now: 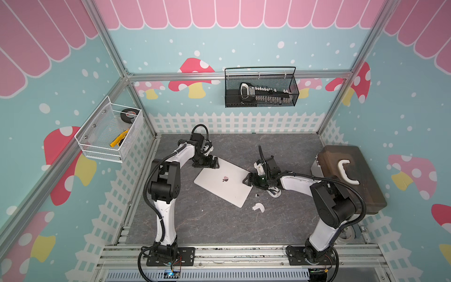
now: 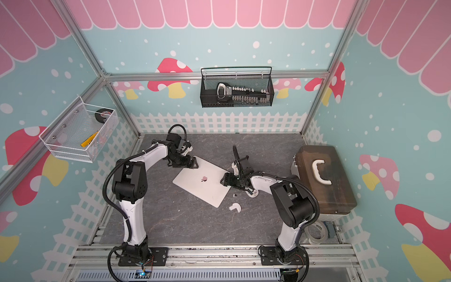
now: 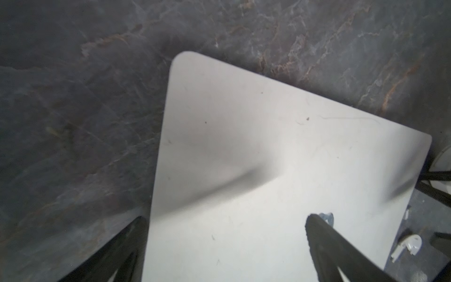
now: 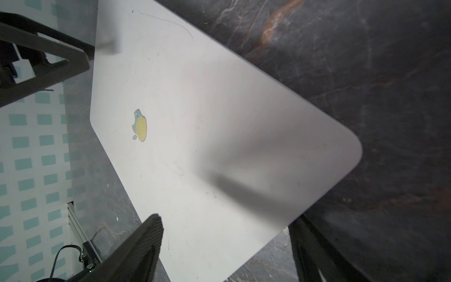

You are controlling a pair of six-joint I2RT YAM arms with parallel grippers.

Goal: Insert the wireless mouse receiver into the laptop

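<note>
A closed silver laptop (image 1: 220, 188) with an apple logo lies angled on the dark table. At its far-left corner is my left gripper (image 1: 216, 162), open, its fingers (image 3: 331, 249) wide apart, one over the lid and the other beyond the edge. My right gripper (image 1: 249, 179) stands open at the right short edge, one finger (image 4: 145, 244) seen above the lid side and the other beyond the edge; whether they touch the laptop I cannot tell. A tiny dark piece (image 1: 257, 195), perhaps the receiver, rests right of the laptop. The white mouse (image 1: 274, 192) is partly hidden by the right arm.
A curved white piece (image 1: 258, 207) lies in front of the small dark piece. On the right stands a brown lidded case (image 1: 328, 162), with a tape roll (image 2: 315, 232) before it. Wire baskets hang on the left and back walls. The front table area is mostly clear.
</note>
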